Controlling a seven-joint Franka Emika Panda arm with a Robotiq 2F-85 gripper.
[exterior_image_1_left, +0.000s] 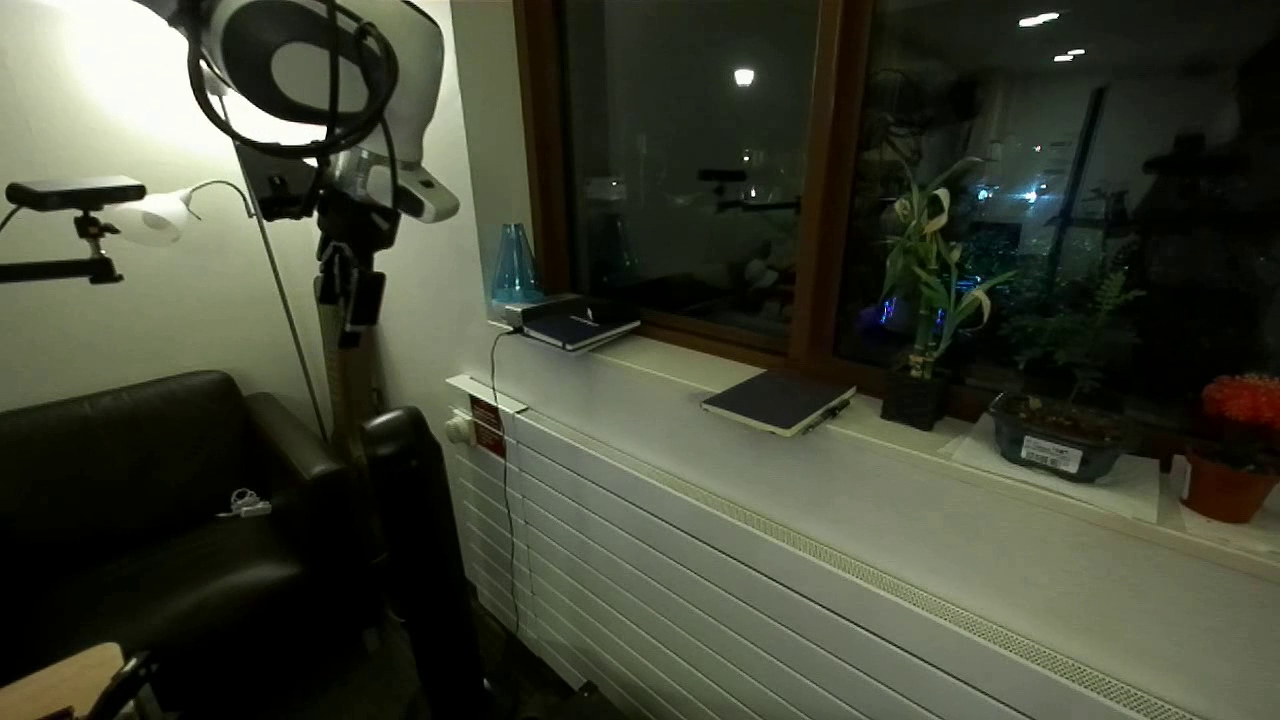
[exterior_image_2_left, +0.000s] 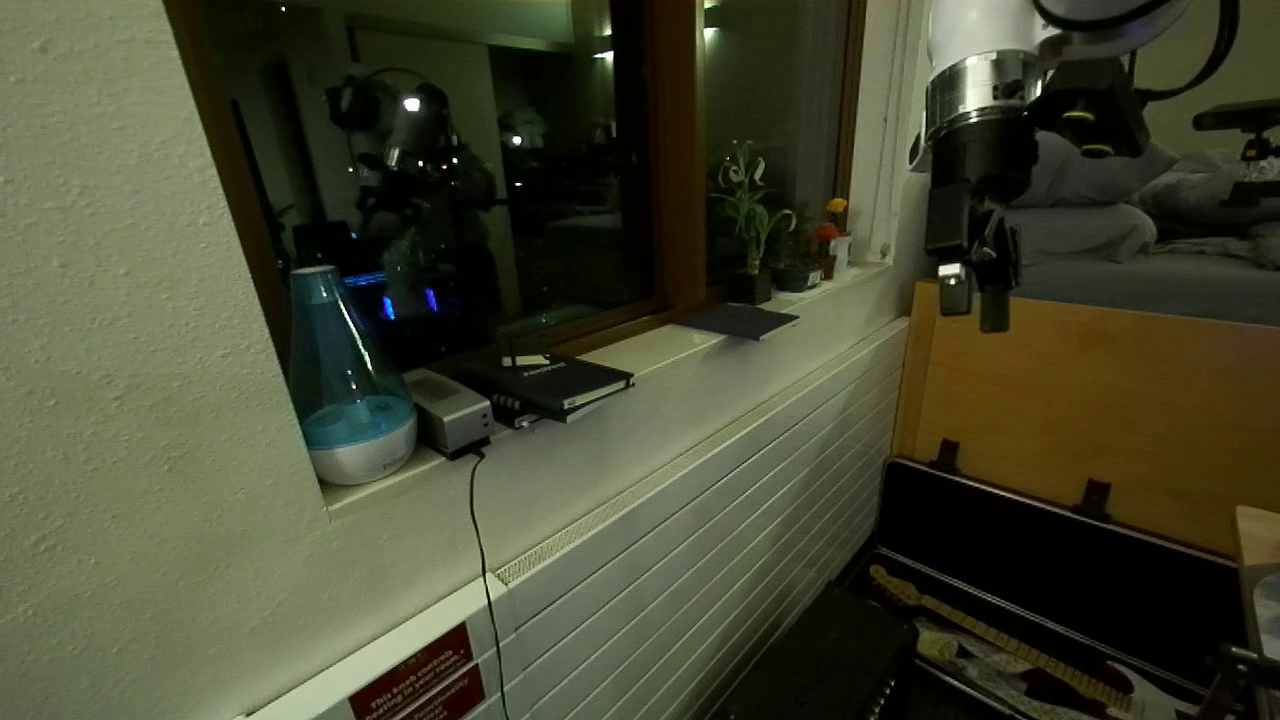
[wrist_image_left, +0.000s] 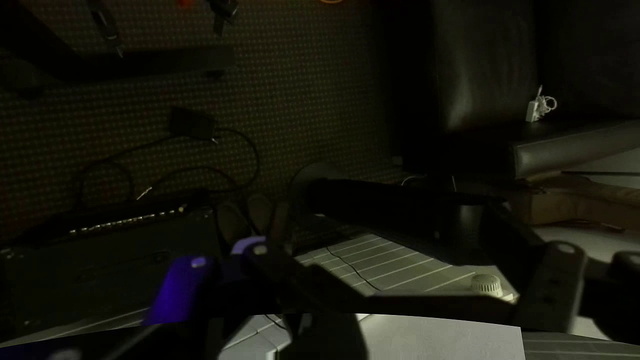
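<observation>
My gripper (exterior_image_1_left: 351, 322) hangs in the air left of the windowsill in exterior view 1, pointing down. In exterior view 2 its fingertips (exterior_image_2_left: 994, 310) stand apart with a visible gap, and no object shows between them. The wrist view is dark and its finger linkages spread to both sides. A dark notebook (exterior_image_1_left: 780, 401) lies flat mid-sill, well to the right of the gripper in exterior view 1. Toward the sill's left end are a stack of dark notebooks (exterior_image_2_left: 558, 382), a small grey box (exterior_image_2_left: 450, 414) and a blue-topped diffuser (exterior_image_2_left: 348, 390).
Potted plants (exterior_image_1_left: 1046, 438) line the sill's right end. Below runs a white radiator (exterior_image_1_left: 672, 564). A black upright case (exterior_image_1_left: 414, 540) and a dark sofa (exterior_image_1_left: 144, 516) stand below the arm. An open guitar case (exterior_image_2_left: 1056, 504) lies on the floor. Bare sill separates the notebooks.
</observation>
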